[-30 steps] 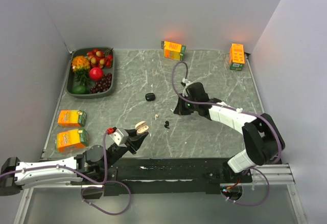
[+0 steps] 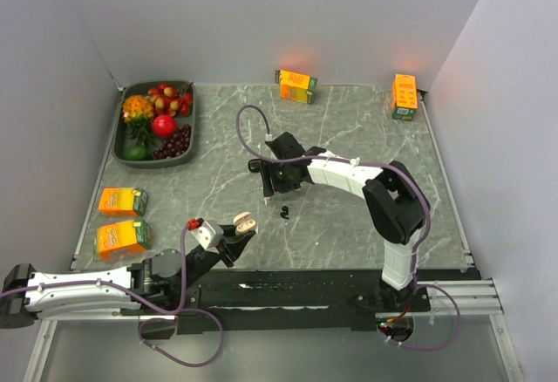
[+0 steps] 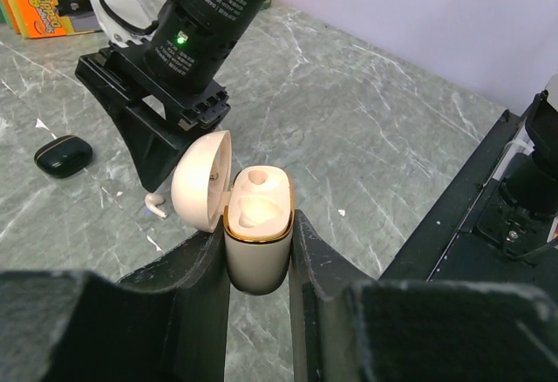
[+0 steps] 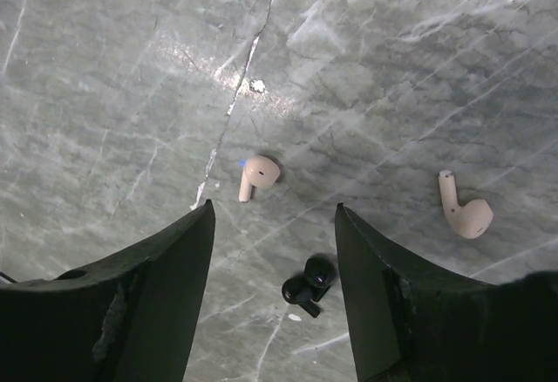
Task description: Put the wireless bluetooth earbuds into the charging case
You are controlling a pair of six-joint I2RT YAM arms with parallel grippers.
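Note:
My left gripper is shut on the open white charging case point(image 3: 258, 216), its lid standing up and its two wells visible, at lower middle of the top view. My right gripper is open over the marble table, above a white earbud point(image 4: 261, 173). A second white earbud point(image 4: 472, 216) lies to its right in the right wrist view. Two black earbuds point(image 4: 318, 273) lie close together between and below them. A closed black case point(image 3: 63, 156) lies farther left in the left wrist view.
A tray of fruit point(image 2: 119, 146) sits at back left. Orange boxes point(image 2: 122, 238) stand at the left and back edges point(image 2: 296, 85). The marble surface right of the earbuds is clear.
The right arm has swung left across the table, its gripper now over the small earbuds near the black case. The left gripper with the charging case has barely moved.

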